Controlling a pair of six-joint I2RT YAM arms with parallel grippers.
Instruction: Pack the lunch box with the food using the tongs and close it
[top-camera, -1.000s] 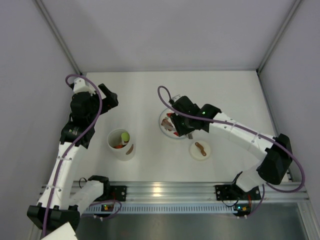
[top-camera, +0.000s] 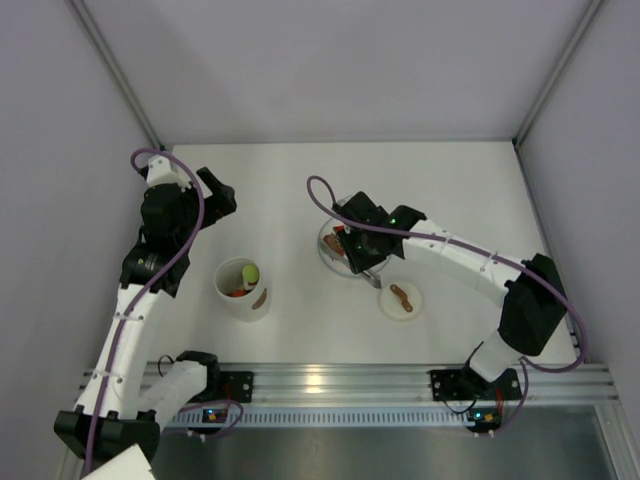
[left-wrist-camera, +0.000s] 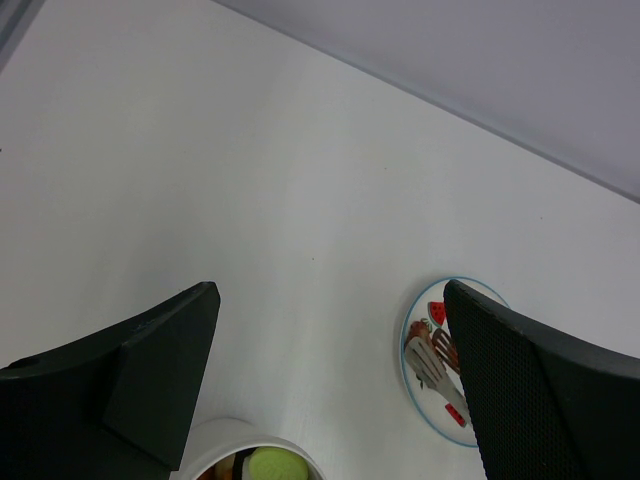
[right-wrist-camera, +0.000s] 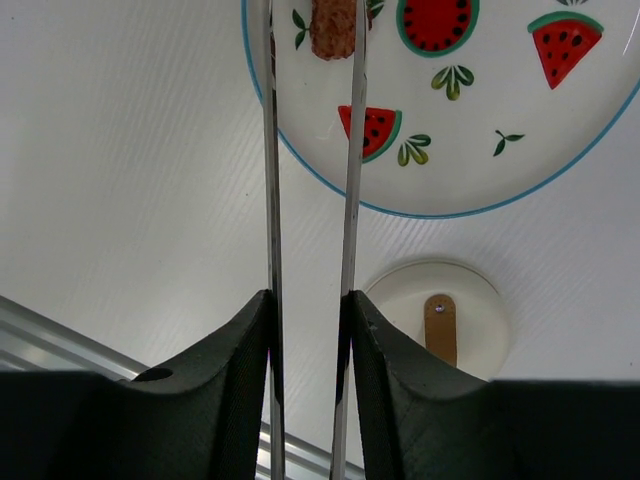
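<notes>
My right gripper is closed around long metal tongs (right-wrist-camera: 350, 230), one strip against each finger with a narrow gap between. The tongs' tips reach over a round plate (right-wrist-camera: 440, 214) with a blue rim and watermelon prints. A brown, rough piece of food (right-wrist-camera: 333, 28) shows between the strips; whether they grip it is hidden. To the left stands a white round lunch box (top-camera: 236, 308), holding green and orange-red food (top-camera: 250, 273). Beyond it my left gripper hangs open and empty, its fingers wide apart.
A round white lid (top-camera: 401, 313) with a brown strap (top-camera: 402, 297) lies on the table in front of the plate, close under the right arm. The white table (top-camera: 280, 185) is clear at the back and between lunch box and plate.
The right gripper has shifted slightly left with the tongs, over the food on the plate. The left arm, lunch box and lid stay where they were.
</notes>
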